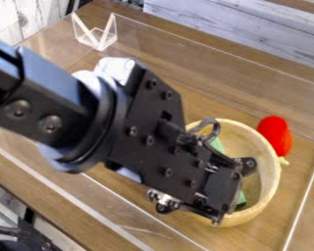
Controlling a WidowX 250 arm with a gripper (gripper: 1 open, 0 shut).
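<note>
My black gripper [186, 201] reaches down over a light wooden bowl [257, 201], its end at the bowl's near left side and hiding much of it. Something green [218, 146] shows inside the bowl, partly covered by the gripper. The fingertips are mostly hidden by the gripper's own body, so what lies between them cannot be seen. A red strawberry-like object [275, 134] with pale green leaves lies just behind the bowl on the right.
A clear angular holder [97, 31] stands at the back left, with a white object [114, 67] partly behind the arm. The wooden table [212, 78] is otherwise clear toward the back.
</note>
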